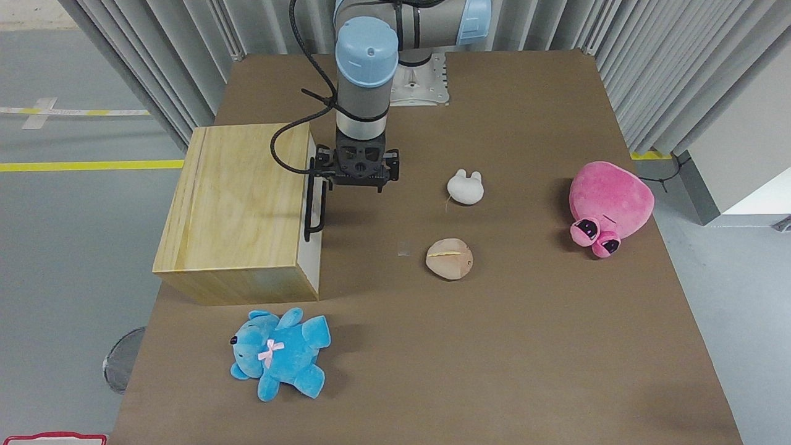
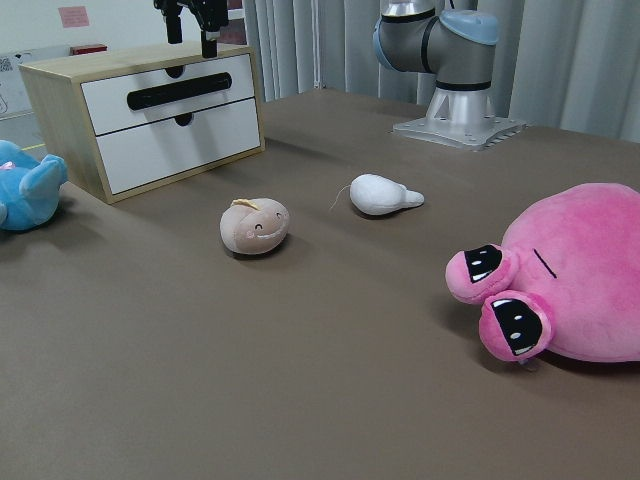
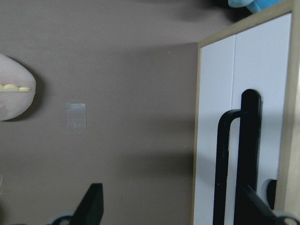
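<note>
A wooden cabinet with two white drawers stands at the left of the table. My gripper hangs just above the cabinet's front at its far end. In the wrist view its two fingers stand wide apart, one near the black handle, with nothing seen between them. A white plush and a round beige toy lie to the right of the cabinet. A blue bear lies below it, and a pink plush lies at the right.
The robot's base plate stands at the back of the table. The near middle and near right of the brown table are clear.
</note>
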